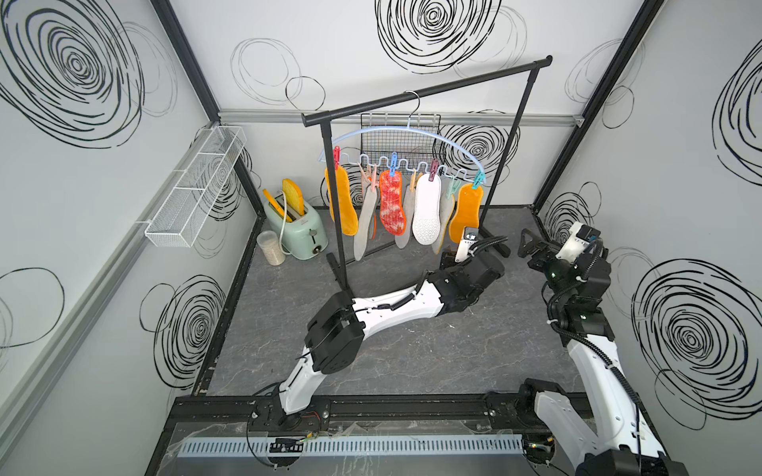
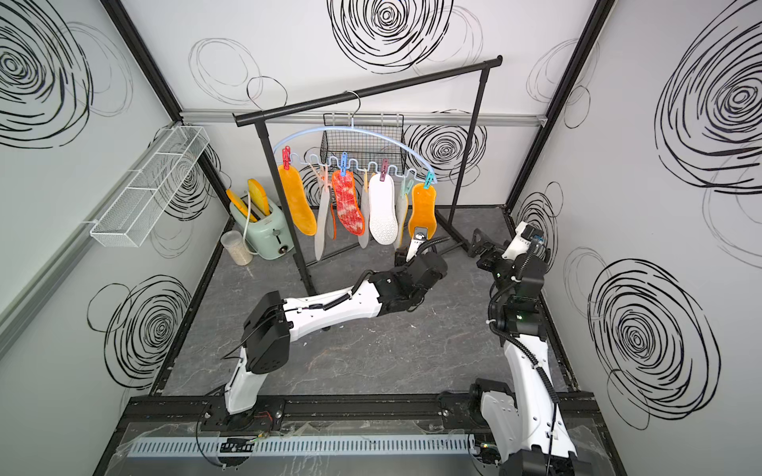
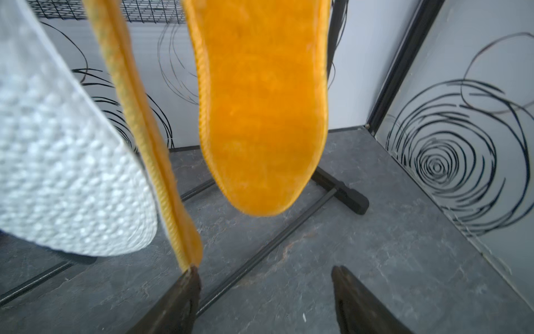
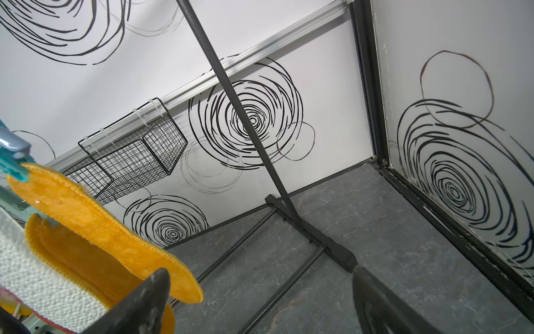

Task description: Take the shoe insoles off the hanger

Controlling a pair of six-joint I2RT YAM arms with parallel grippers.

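Insoles hang by clips from a blue hanger [image 1: 432, 133] on a black rack: orange [image 1: 343, 206], red [image 1: 392, 202], white [image 1: 428, 208], pale ones, and orange at the right end [image 1: 466, 212]. My left gripper is open below the right-end insoles; an orange insole [image 3: 256, 105] hangs above its gap and a yellow-edged one [image 3: 161, 183] reaches near a fingertip, nothing between the fingers. My right gripper stands open right of the rack, with the hanging insoles at its left.
A mint toaster [image 1: 303, 233] holding orange items and a jar [image 1: 270, 249] stand back left. A white wire shelf [image 1: 182, 212] hangs on the left wall; a black wire basket sits behind the hanger. The front floor is clear apart from my arms.
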